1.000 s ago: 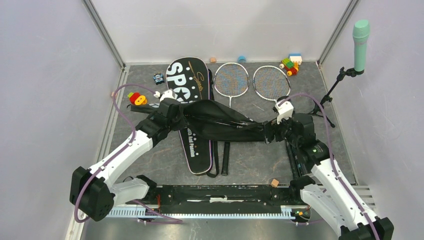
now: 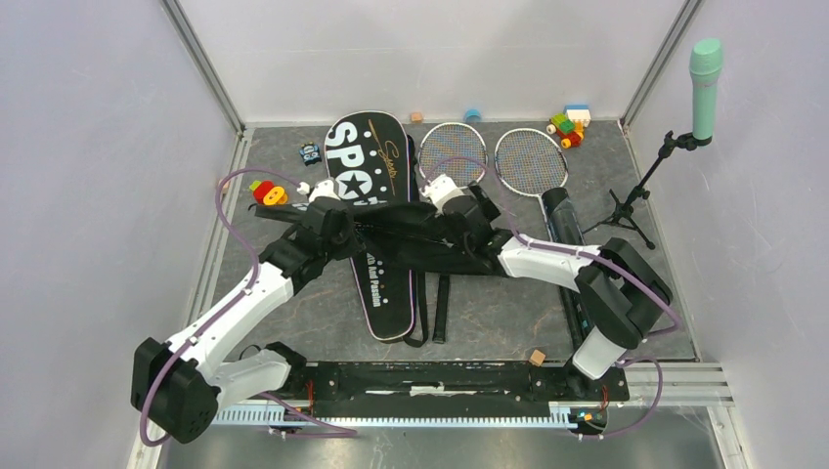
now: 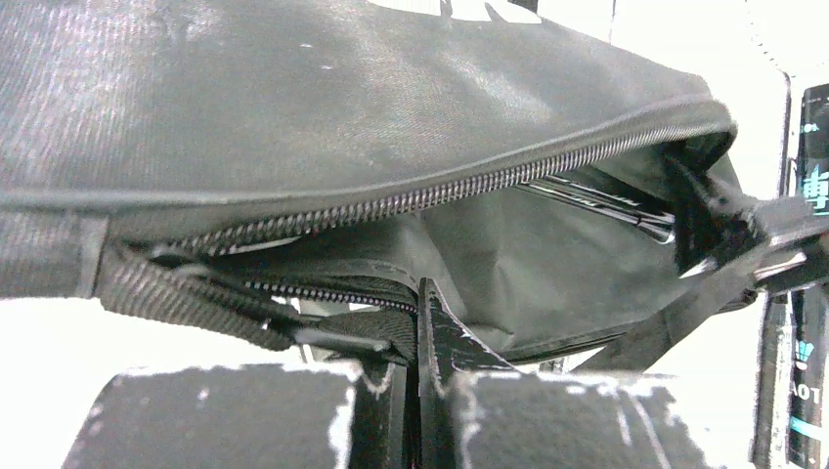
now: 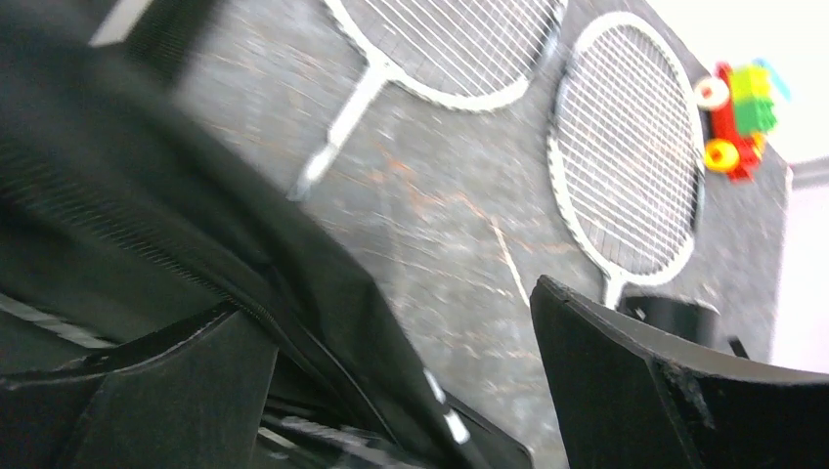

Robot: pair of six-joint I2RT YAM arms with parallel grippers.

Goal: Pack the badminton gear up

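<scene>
A soft black zip bag (image 2: 415, 256) lies across the middle of the floor, partly under my right arm. In the left wrist view, the bag (image 3: 547, 244) gapes along its zipper. My left gripper is shut on the bag's zipper edge. My right gripper stands open above the bag, whose black fabric (image 4: 342, 303) runs between and below its fingers. A large black racket cover with white lettering (image 2: 376, 288) lies beneath the bag. Two white-framed rackets, one on the left (image 2: 453, 147) and one on the right (image 2: 531, 161), lie at the back.
A black tube (image 2: 562, 215) lies at the right, by the tripod with a green microphone (image 2: 705, 88). Toy blocks (image 2: 567, 127) sit at the back right, with more toys (image 2: 269, 192) at the left. Bare floor (image 2: 489, 322) shows in front.
My right gripper has left the bag's right end and swung left to its middle, now covering part of it. The left arm has stayed almost still, holding the bag's edge.
</scene>
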